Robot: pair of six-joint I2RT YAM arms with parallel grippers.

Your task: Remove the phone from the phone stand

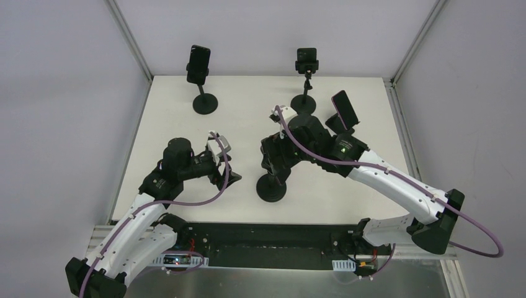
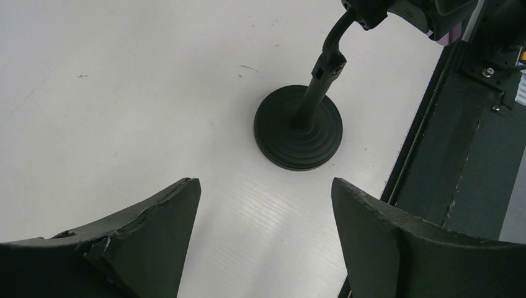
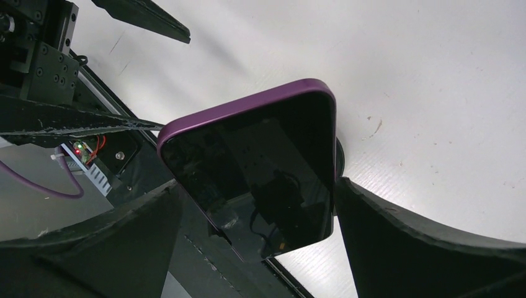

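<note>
A purple-edged phone [image 3: 254, 167] rests in a black stand whose round base [image 2: 298, 146] is near the table's front centre. My right gripper is open around it, fingers either side, largely covering it in the top view. Left of the stand, my left gripper [image 1: 226, 180] hangs low and open, with nothing between its fingers.
Other phones on stands are at back left [image 1: 198, 62], back centre [image 1: 307, 59] and right [image 1: 344, 110]. The white table [image 1: 161, 105] is clear between them; its front edge drops to a dark rail.
</note>
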